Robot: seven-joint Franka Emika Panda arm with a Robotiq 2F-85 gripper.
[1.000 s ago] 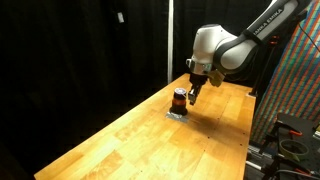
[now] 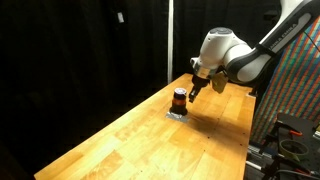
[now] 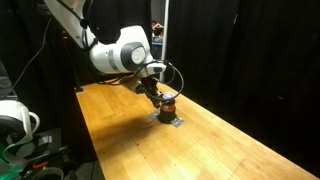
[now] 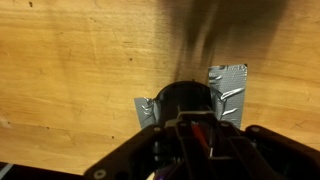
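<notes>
A dark upright canister (image 2: 179, 101) with a pale top and an orange-red band stands on the wooden table. In the second exterior view the canister (image 3: 167, 108) has silver tape around its foot. My gripper (image 2: 192, 97) is low, close beside the canister; whether they touch is unclear. The gripper (image 3: 156, 100) is shut on something small that I cannot identify. The wrist view has the gripper dark at the bottom centre, with a red patch near its fingers. A black rounded base (image 4: 185, 97) lies partly hidden behind it.
Silver tape (image 4: 229, 90) flanks the black base on the table. The wooden table (image 2: 130, 145) is bare toward the front and left. A dark curtain (image 2: 80, 60) hangs behind it. A cluttered dark stand (image 2: 293, 150) is at the right.
The arm's white upper part has shifted to the right and a little down in exterior view 1. The gripper tip stays close to the canister, which has not visibly moved.
</notes>
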